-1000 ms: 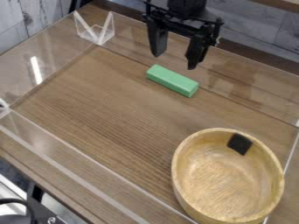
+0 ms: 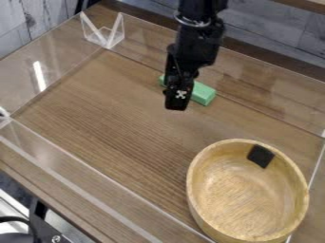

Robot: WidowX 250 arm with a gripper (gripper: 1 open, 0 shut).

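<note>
My black gripper [image 2: 178, 90] hangs over the wooden surface at the upper middle, its fingers pointing down and apart, with nothing seen held. A green block [image 2: 199, 92] lies just behind it and to its right, partly hidden by the gripper. Whether they touch is unclear.
A large yellow bowl [image 2: 245, 214] with a black piece [image 2: 261, 155] on its rim fills the lower right. A clear plastic V-shaped piece [image 2: 105, 30] stands at the back left. The left and middle of the wooden surface [image 2: 102, 123] are clear.
My gripper has come down and forward from the back, tilting downward, and now stands in front of part of the green block.
</note>
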